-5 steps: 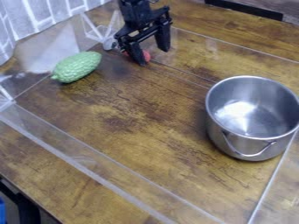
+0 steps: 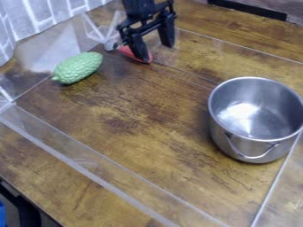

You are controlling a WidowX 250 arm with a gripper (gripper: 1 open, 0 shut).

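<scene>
The black gripper (image 2: pixel 147 34) is at the top centre, with its fingers spread above a red object (image 2: pixel 136 55) lying on the wooden table (image 2: pixel 142 151). Whether the fingers touch it is hard to tell. A green bumpy vegetable toy (image 2: pixel 78 67) lies to the left. A steel pot (image 2: pixel 254 119) with a wire handle stands at the right.
Clear plastic sheeting covers the table's left and front margins. A dark ledge runs along the back right. The middle of the table is bare.
The gripper has shifted slightly over the last second around the red object, which is partly uncovered now. The vegetable and pot are unchanged.
</scene>
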